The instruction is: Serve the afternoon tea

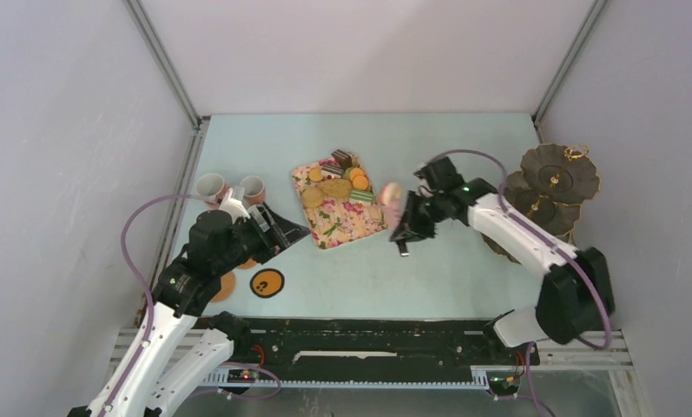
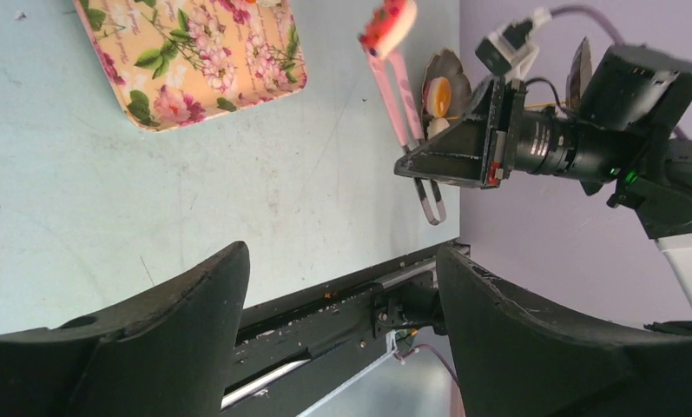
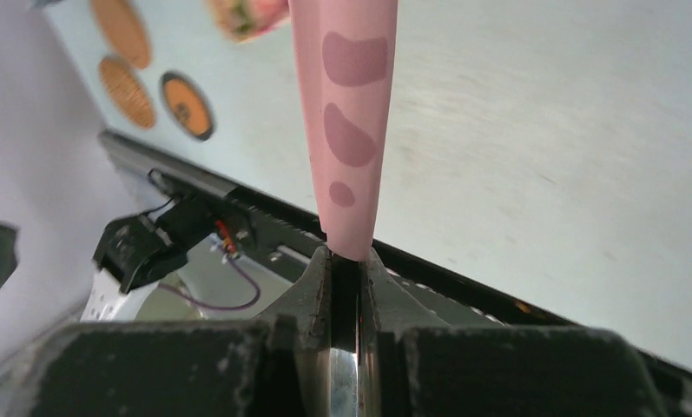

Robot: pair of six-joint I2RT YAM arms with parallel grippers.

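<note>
Pink tongs (image 3: 351, 113) rise from my right gripper (image 1: 402, 236), which is shut on them. Their tips pinch a pale cake piece with red bits (image 2: 392, 24), clear of the table, just right of the floral tray (image 1: 349, 230). Cookies, cake slices and orange rounds lie on that tray. At the far right stands a dark tiered stand (image 1: 561, 181); the left wrist view shows a white-and-orange food piece (image 2: 438, 96) on one tier. My left gripper (image 1: 300, 234) hovers left of the tray, its fingers (image 2: 173, 317) apart with nothing between them.
Two pinkish cups (image 1: 253, 187) stand at the back left, partly behind the left arm. Round coasters, one dark-rimmed coaster (image 1: 266, 282) among them, lie at the front left. The table's middle front is bare.
</note>
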